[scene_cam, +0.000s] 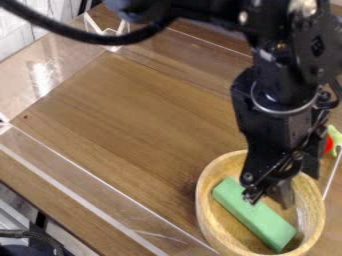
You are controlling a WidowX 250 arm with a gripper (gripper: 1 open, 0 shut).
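Observation:
The black gripper (278,188) is lowered over a round tan wooden bowl (211,202) at the lower right, its fingertips inside or just above the bowl's rim. A green rectangular block (254,217) lies in the bowl, below and left of the fingertips, with part of it hidden by the gripper. The gripper is open, and nothing shows held in it.
The wooden table (114,120) is clear left of the bowl, with clear strips along its left side. A small red object (327,146) and a light green one (334,133) sit behind the arm at the right, partly hidden.

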